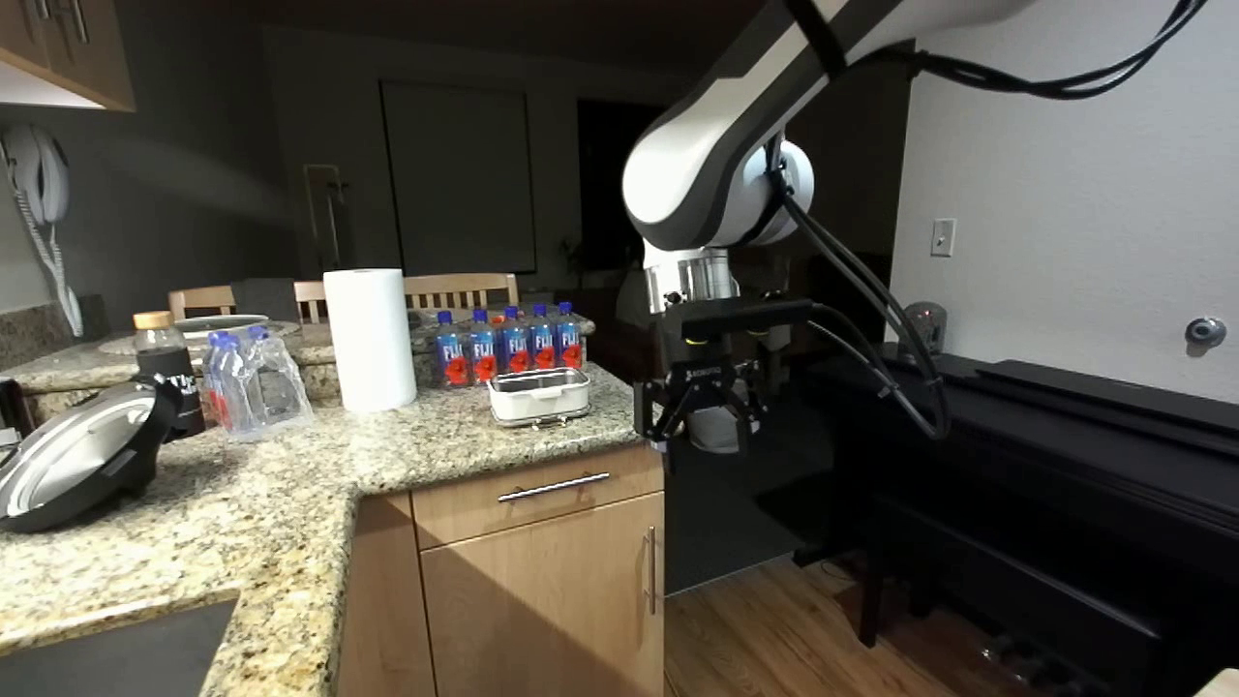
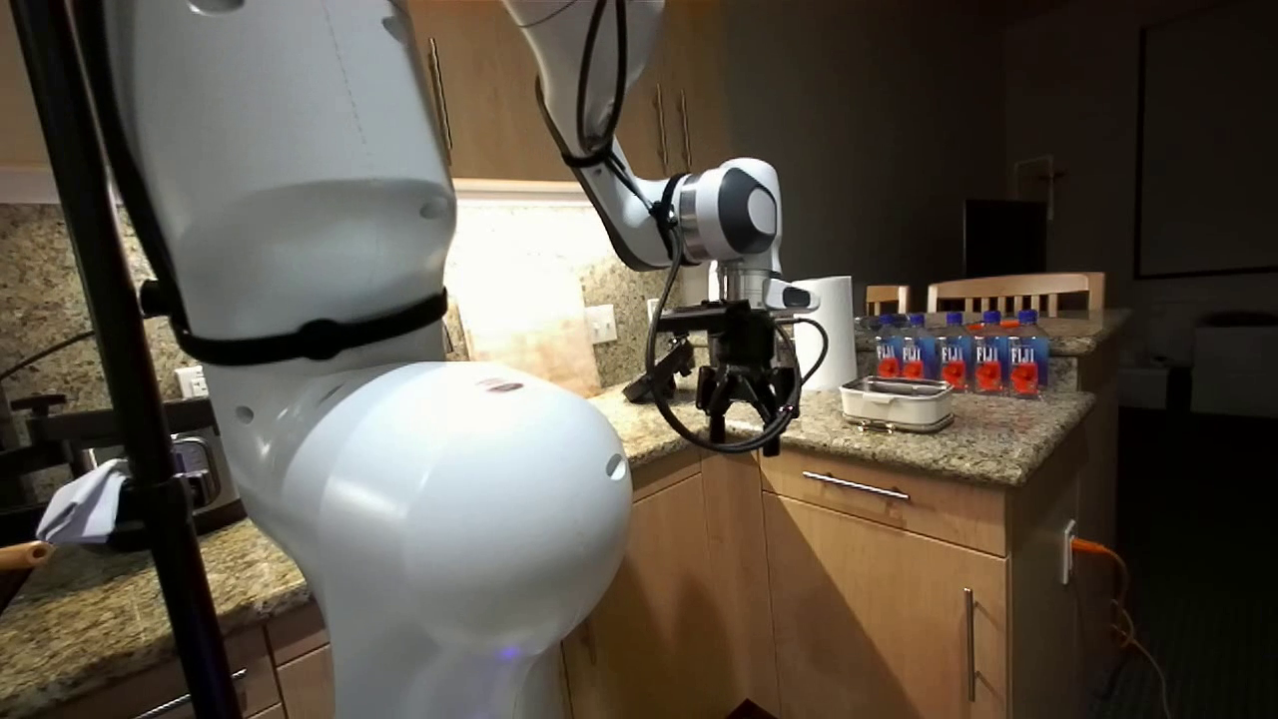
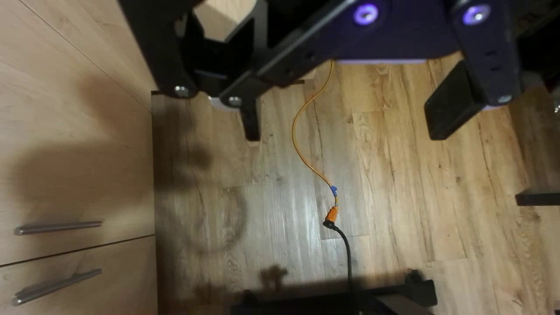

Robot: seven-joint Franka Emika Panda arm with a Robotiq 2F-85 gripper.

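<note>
In exterior view 1 my gripper [image 1: 703, 441] hangs in the air to the right of the counter's end, its fingers spread and empty. The wrist view shows the two fingers [image 3: 455, 102] wide apart, with only wooden floor [image 3: 283, 173] beneath them. On the counter sits a white rectangular container [image 1: 539, 396] with a dark rim, to the left of the gripper. Behind it stands a row of several Fiji water bottles [image 1: 513, 347] with blue caps. Exterior view 2 shows the gripper [image 2: 744, 441] in front of the counter, left of the container [image 2: 898, 403].
A paper towel roll [image 1: 371, 341], wrapped bottles [image 1: 256, 383] and a black appliance lid [image 1: 83, 455] occupy the granite counter [image 1: 269, 511]. A black piano [image 1: 1045, 465] stands at the right. An orange cable [image 3: 296, 131] runs along the floor. Counter space in front of the roll is clear.
</note>
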